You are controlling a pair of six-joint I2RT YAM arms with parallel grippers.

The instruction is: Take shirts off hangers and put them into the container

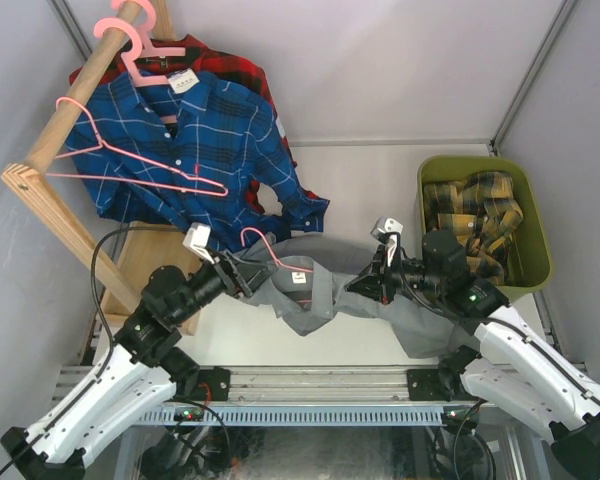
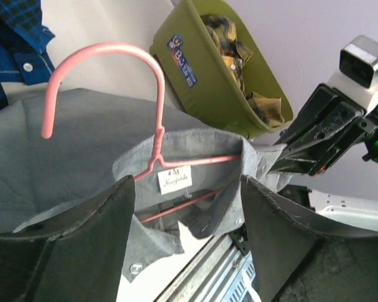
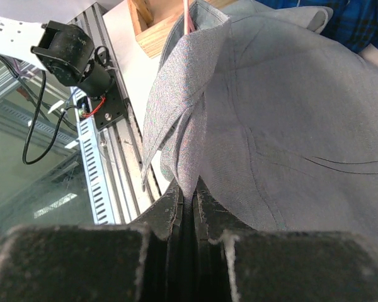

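The grey shirt [image 1: 380,308] hangs spread above the white table, its collar label [image 2: 175,179] facing up. Inside its neck sits a pink hanger [image 2: 159,135], the hook sticking out of the collar toward the left. My right gripper is shut on the shirt's shoulder fabric. At the hanger's left side, close to the collar, is my left gripper [image 1: 242,277]. In the left wrist view its fingers [image 2: 94,233] stand apart, the hanger and collar beyond them and no cloth clearly gripped.
An olive bin [image 1: 432,172] at the right holds a yellow plaid shirt [image 1: 475,215]. Blue [image 1: 195,150] and red plaid shirts are on the wooden rack [image 1: 65,130] at the left, with an empty pink hanger [image 1: 140,160] in front.
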